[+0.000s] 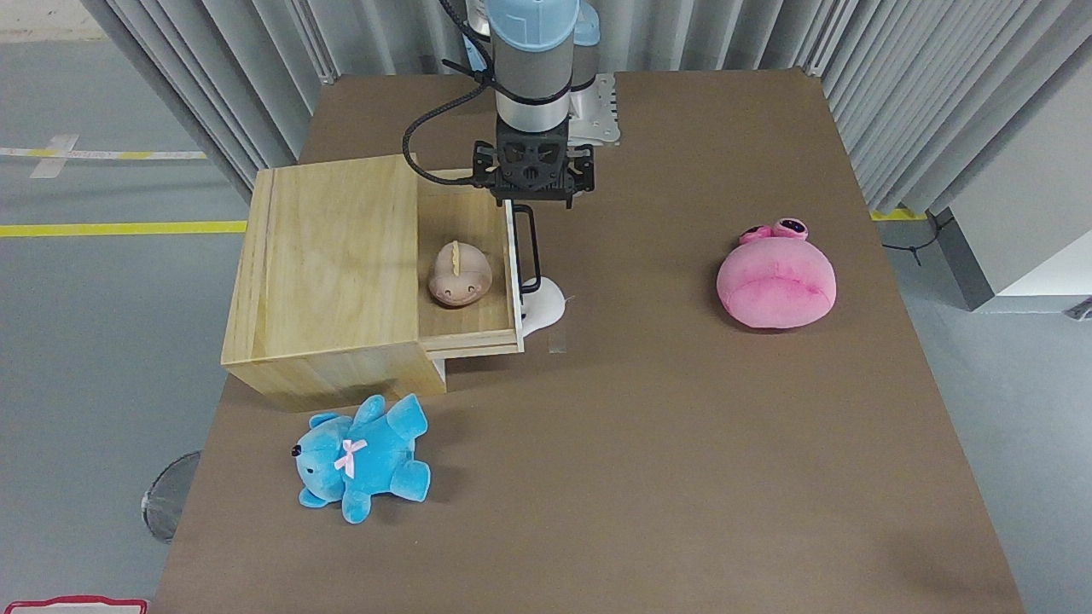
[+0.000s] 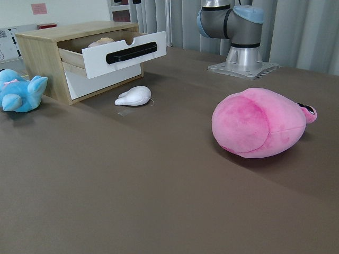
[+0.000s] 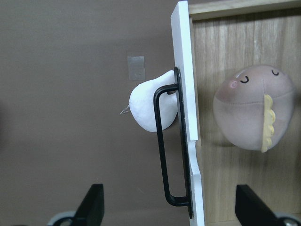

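Note:
My gripper is open above the front of an open wooden drawer, its two fingers either side of the white drawer front with its black handle. A round beige plush with a yellow crest lies inside the drawer. A white plush item lies on the table just outside, partly under the handle in the wrist view.
A blue teddy bear lies in front of the cabinet. A round pink plush sits on the right of the brown table. The table's centre and near right are clear.

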